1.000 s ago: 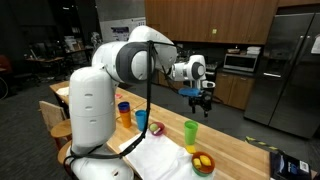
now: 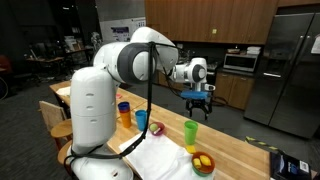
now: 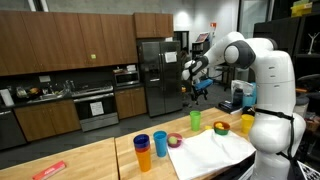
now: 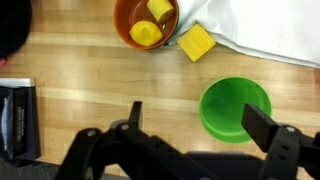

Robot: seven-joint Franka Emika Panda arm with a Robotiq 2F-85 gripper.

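Above the table my gripper point(image 2: 197, 107) hangs with its fingers spread and nothing between them. Below it in exterior view 1 stands a green cup point(image 2: 190, 132). From the wrist, the cup point(image 4: 232, 108) is seen from above and lies toward the right finger, with that fingertip overlapping its edge in the picture. A yellow block point(image 4: 196, 42) rests on the wood near the white cloth. Beside that block is a reddish-brown bowl point(image 4: 125, 22) with yellow pieces inside; exterior view 1 shows the bowl point(image 2: 203, 172) near the table's front.
A white cloth point(image 2: 152, 160) covers part of the table. Blue point(image 3: 160, 138) and orange cups point(image 3: 143, 160) stand to one side, near a pinkish bowl point(image 3: 174, 140). A dark boxed item point(image 4: 18, 120) lies at the wrist view's left edge. Bare wood lies between it and the cup.
My gripper has shifted or turned slightly above the table, its fingers showing wider apart in exterior view 1. The cup, block and bowls have not moved.
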